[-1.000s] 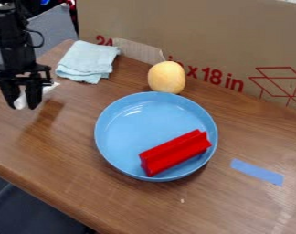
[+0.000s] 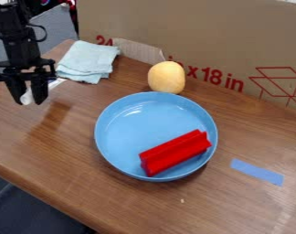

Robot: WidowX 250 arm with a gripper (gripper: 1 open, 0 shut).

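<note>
My black gripper [image 2: 26, 91] is at the left edge of the view, low over the table, shut on a small white object whose shape is mostly hidden by the fingers. A blue plate [image 2: 132, 122] sits in the middle of the table with a red block-like object [image 2: 175, 152] on its right front part. A pale yellow round object [image 2: 166, 77] rests behind the plate. A folded light blue cloth [image 2: 87, 59] lies at the back left, right of the gripper.
A cardboard box [image 2: 206, 32] walls the back. A blue strip [image 2: 257, 171] lies right of the plate. The wooden table [image 2: 83, 196] is clear at the front, with its edge at the lower left.
My gripper has moved slightly right and up with the white object. The plate, red object, yellow object and cloth have stayed put.
</note>
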